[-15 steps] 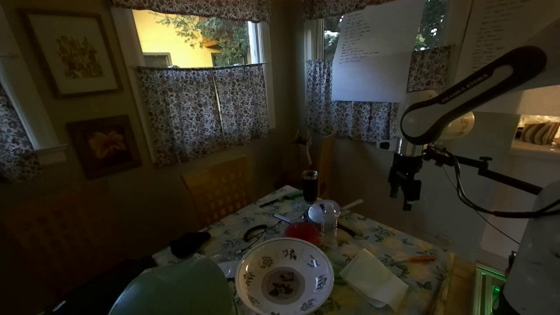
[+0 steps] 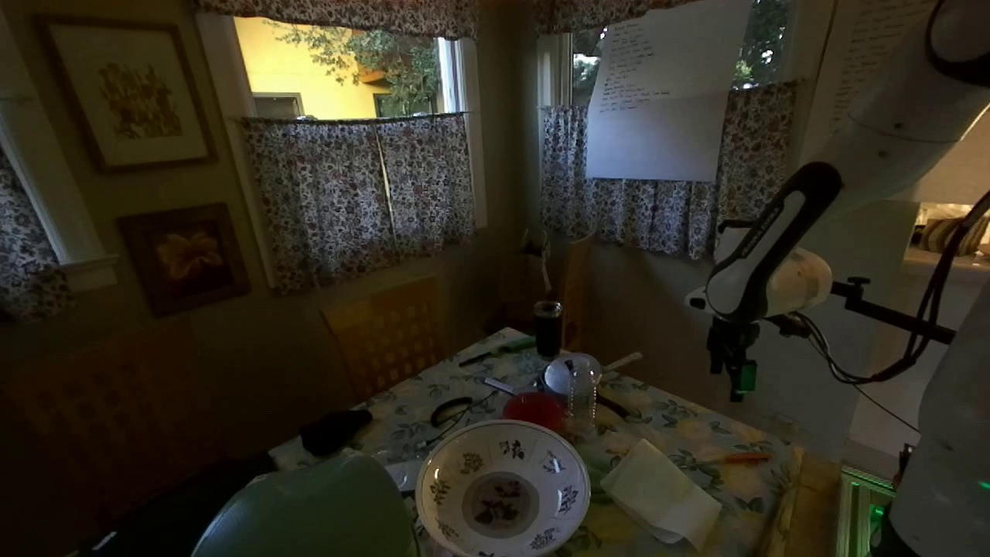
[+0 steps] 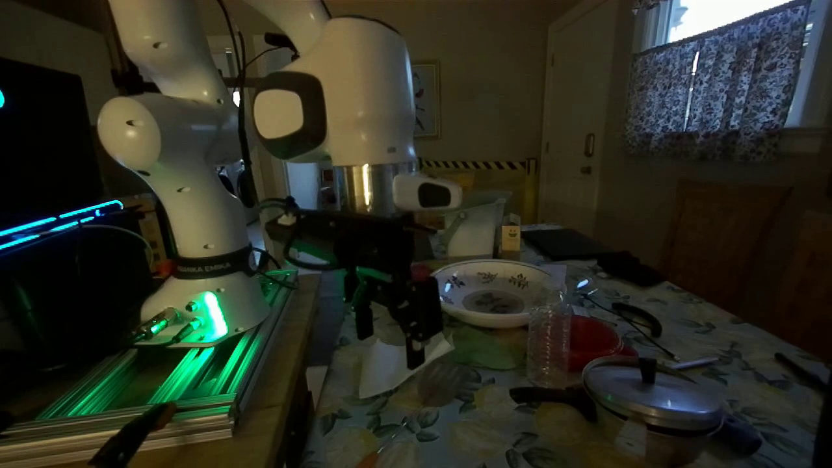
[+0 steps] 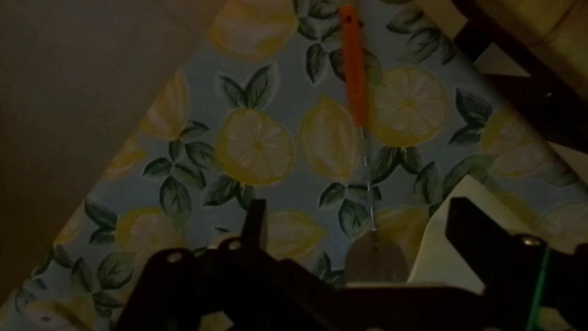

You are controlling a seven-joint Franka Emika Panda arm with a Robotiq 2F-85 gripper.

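My gripper is open and empty, its dark fingers spread wide over the lemon-print tablecloth. In exterior view 1 the gripper (image 2: 731, 381) hangs above the table's right corner. Below it lies a utensil with an orange handle (image 4: 354, 71) and a thin metal shaft; its wide flat end (image 4: 376, 259) shows between the fingers in the wrist view, lower than they are. A pale sheet of paper (image 2: 660, 493) rests beside the utensil, partly behind one finger in the wrist view.
A large patterned bowl (image 2: 564, 455), a clear plastic bottle (image 2: 582, 399), a red bowl (image 3: 590, 343) and a lidded pot (image 3: 653, 394) stand on the table. A dark tumbler (image 2: 548, 329) is at the far corner. The cloth around the orange handle is mostly clear.
My gripper has moved lower and slightly to the right in exterior view 1, and the arm has turned with it. The things on the table look unmoved.
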